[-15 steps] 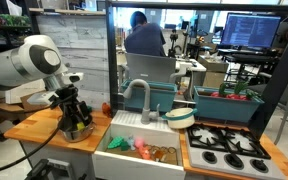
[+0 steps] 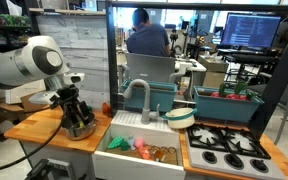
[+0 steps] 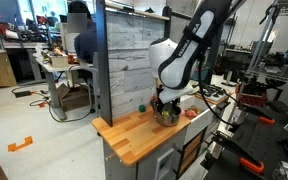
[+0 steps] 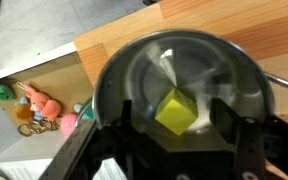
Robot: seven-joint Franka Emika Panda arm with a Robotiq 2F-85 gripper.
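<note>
A metal pot point(image 4: 149, 60) with a side handle stands on the wooden counter, its wide mouth open upward in the wrist view. Within its rim shows a small yellow-green cube point(image 4: 176, 112), seen corner-on. My gripper reaches down over the pot, with its dark fingers point(image 4: 223, 120) to either side of the cube. Gaps show between cube and fingers, so the fingers are apart. The same pot point(image 2: 80, 132) is partly hidden by the gripper in the first exterior view; in the second, the pot point(image 3: 166, 118) stands near the counter's edge.
Right of the counter is a sink point(image 2: 112, 157) holding colourful toys, with a grey faucet point(image 2: 142, 90) behind. Farther right lies a stove point(image 2: 226, 150). A panelled wall point(image 2: 74, 55) rises behind the arm. Bare wood point(image 3: 129, 140) lies to the pot's left in the second exterior view.
My arm has shifted slightly to the right over the pot. Less yellow shows around the fingers at the pot's rim than before. The pot has stayed in place.
</note>
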